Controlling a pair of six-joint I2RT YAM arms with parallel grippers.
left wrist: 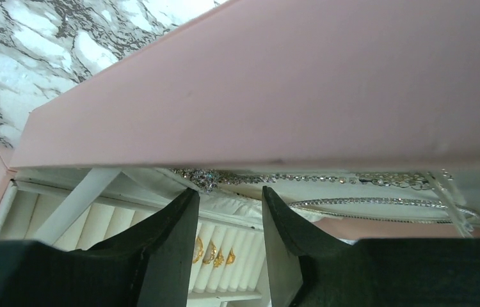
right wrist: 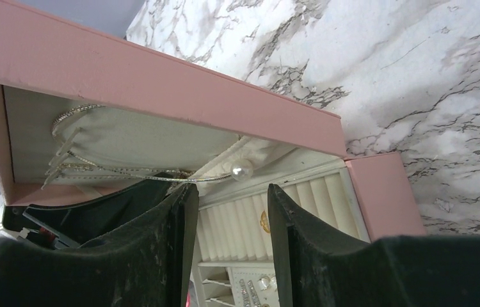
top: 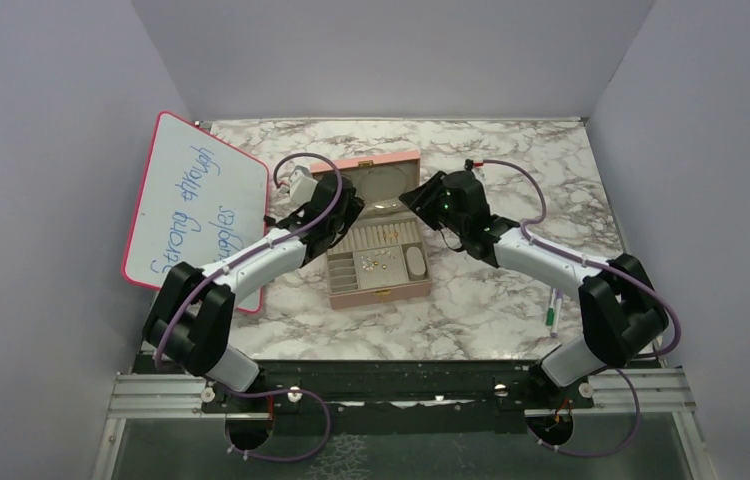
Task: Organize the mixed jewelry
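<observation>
A pink jewelry box point(top: 379, 298) stands open at the centre, with chains point(left wrist: 378, 201) and a pearl point(right wrist: 242, 169) inside its raised lid point(left wrist: 256, 83). Gold rings point(left wrist: 219, 258) sit in the padded slots, and small pieces lie in a compartment point(top: 381, 268) below. My left gripper is open at the lid's left, facing the chains, nothing between its fingers. My right gripper is at the lid's right side, its fingers apart just short of the pearl in its wrist view, holding nothing visible.
A whiteboard point(top: 191, 200) with writing lies on the left of the marble table. Markers point(top: 552, 310) lie at the right. The table's front middle point(top: 471, 330) and back right are clear.
</observation>
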